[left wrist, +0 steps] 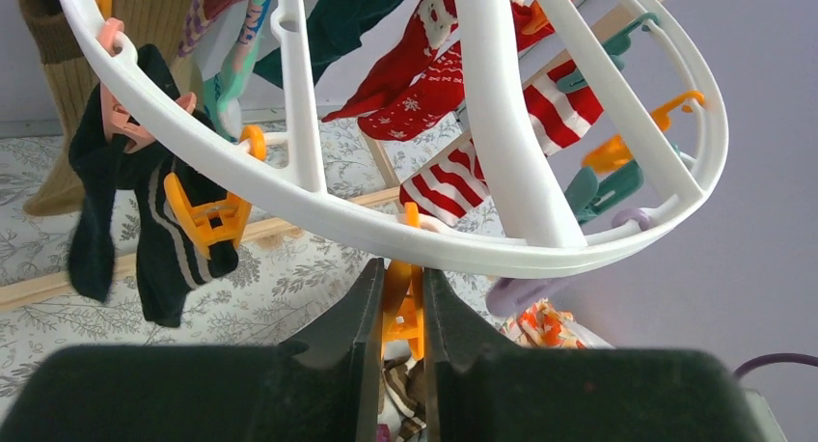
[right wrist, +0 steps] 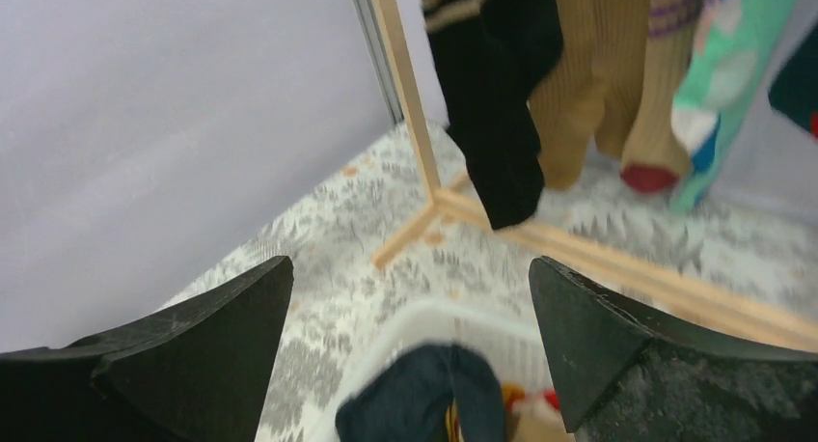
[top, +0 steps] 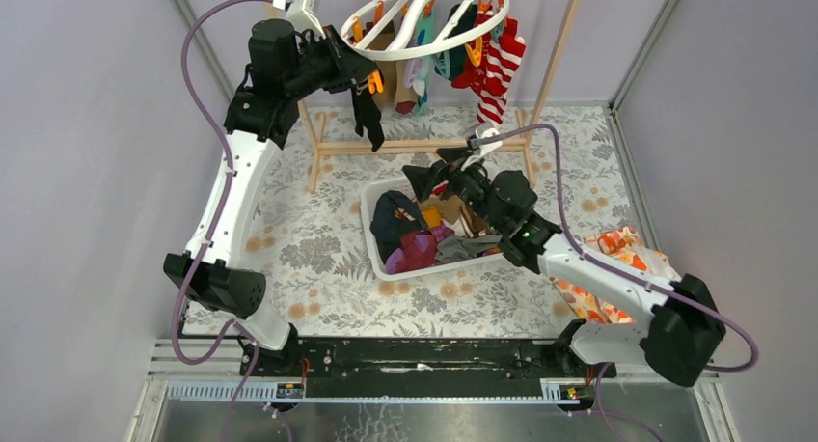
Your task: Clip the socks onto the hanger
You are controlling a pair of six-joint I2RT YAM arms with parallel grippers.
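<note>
The white round hanger [top: 422,48] hangs at the back with socks clipped along it. At its near left rim my left gripper is shut on an orange clip [left wrist: 409,338], and no sock shows in that clip. Left of it in the left wrist view, a dark sock [left wrist: 89,225] and a dark striped sock [left wrist: 178,259] hang close together beneath a pink clip [left wrist: 130,124] and another orange clip [left wrist: 217,225]. My right gripper stands open above the bin with nothing between its fingers.
A white bin [top: 371,232] of loose socks, among them a navy one [top: 391,218] and a maroon one [top: 418,252], sits below the hanger. A wooden stand [top: 415,146] is behind. An orange-patterned cloth [top: 627,254] lies at right. The patterned floor at left is free.
</note>
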